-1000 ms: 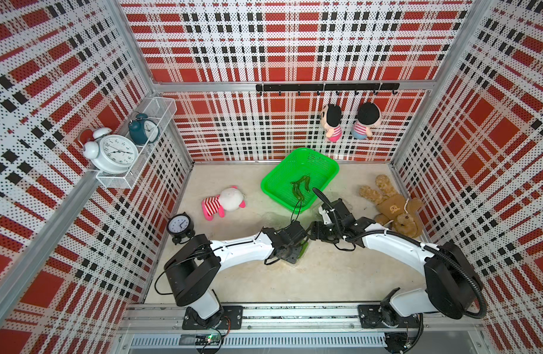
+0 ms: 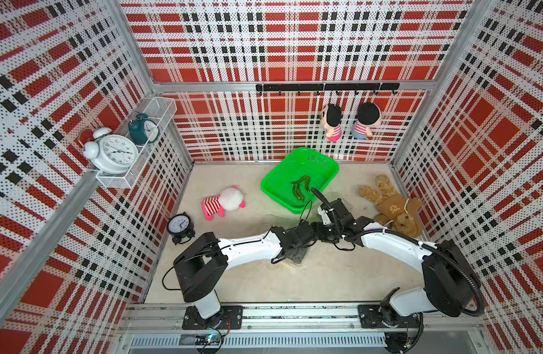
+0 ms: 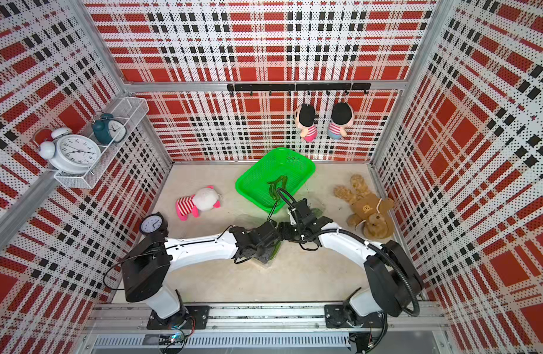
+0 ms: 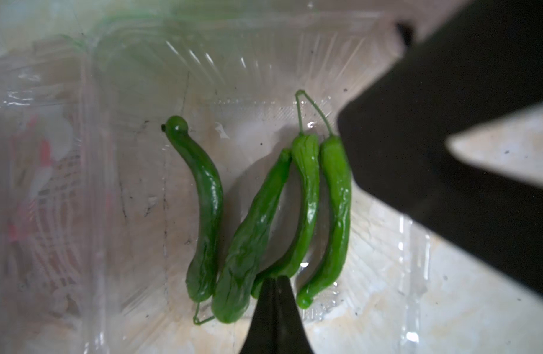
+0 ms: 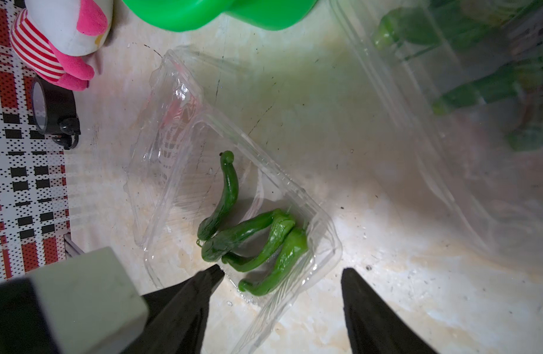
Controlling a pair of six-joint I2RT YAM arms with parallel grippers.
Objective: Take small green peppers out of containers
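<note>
Several green peppers lie in a clear plastic container (image 4: 129, 76) with its lid folded out. In the left wrist view they run from a curved pepper (image 4: 207, 197) at the left, past a wrinkled pepper (image 4: 253, 236), to two bright long-stemmed ones at the right, the outer pepper (image 4: 336, 218) among them. My left gripper has its fingers together with nothing between them; their tips show in front of the peppers' lower ends. My right gripper stands open and empty, the peppers visible beyond it.
Peppers (image 2: 299, 185) lie in the green basket (image 2: 270, 177) at the back. A second clear container (image 5: 371, 70) with peppers is right in the right wrist view. Plush toys and a black clock (image 2: 180, 224) flank the workspace.
My left gripper has moved slightly to the right; its fingers are together and empty. The outer pepper lies in the container. The right arm shifted only slightly.
</note>
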